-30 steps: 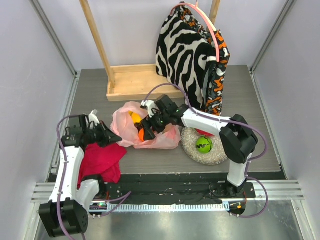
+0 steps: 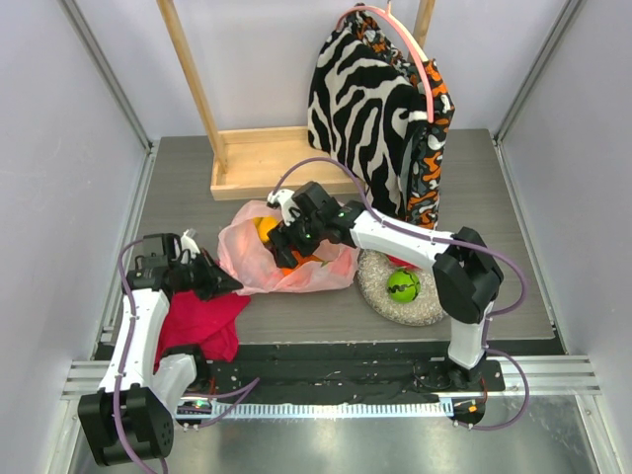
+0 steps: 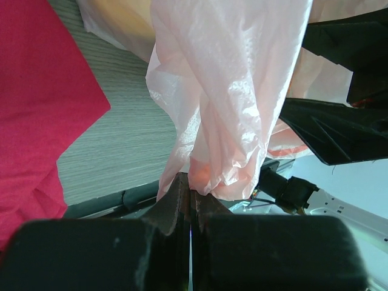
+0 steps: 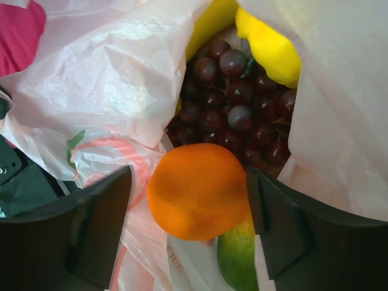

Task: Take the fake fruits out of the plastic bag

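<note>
A pink translucent plastic bag (image 2: pixel 247 252) lies mid-table. My left gripper is shut on the bag's edge at its left corner. My right gripper is over the bag's opening, open around an orange fruit (image 4: pixel 197 185). Behind the orange in the right wrist view are dark grapes (image 4: pixel 236 115) and yellow fruits (image 4: pixel 270 45), with a green fruit (image 4: pixel 236 260) below it.
A round speckled tray (image 2: pixel 415 306) with a green ball (image 2: pixel 403 286) is at the right. A red cloth (image 2: pixel 197 326) lies front left. A wooden rack (image 2: pixel 257 148) and a zebra-print bag (image 2: pixel 360 99) stand at the back.
My right arm shifted left over the orange in the bag. My left gripper moved down and slightly toward the front.
</note>
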